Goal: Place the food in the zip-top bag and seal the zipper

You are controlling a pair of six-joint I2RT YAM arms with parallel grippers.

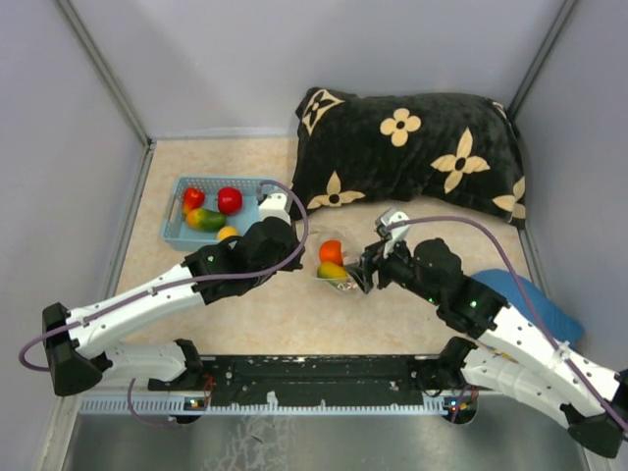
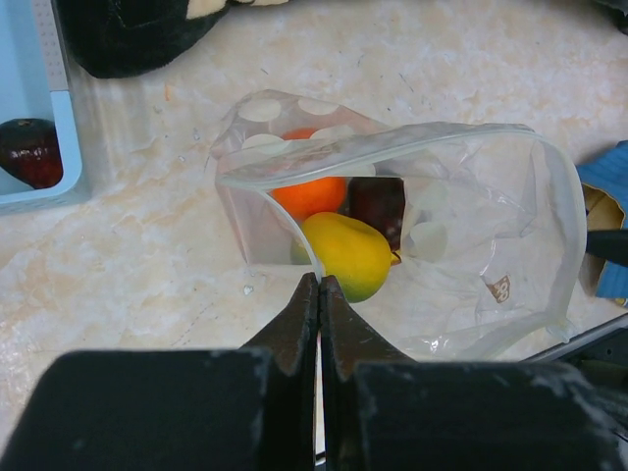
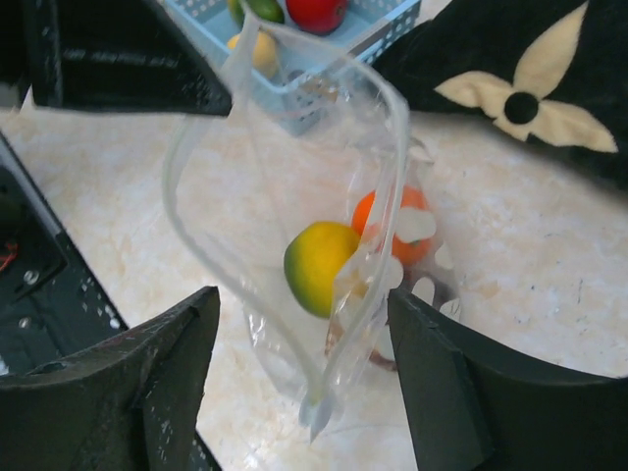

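The clear zip top bag (image 2: 461, 275) sits open on the table holding a yellow-green mango (image 2: 348, 253), an orange fruit (image 2: 309, 196) and a dark red fruit (image 2: 378, 206). My left gripper is shut on the bag's rim at its near-left edge, seen in the left wrist view. My right gripper is open at the bag's other end; in the right wrist view the end of the rim lies between its fingers.
A blue crate (image 1: 172, 221) of produce stands at left. A black patterned cushion (image 1: 402, 157) lies at the back, a blue item (image 1: 540, 304) at right. The table front is clear.
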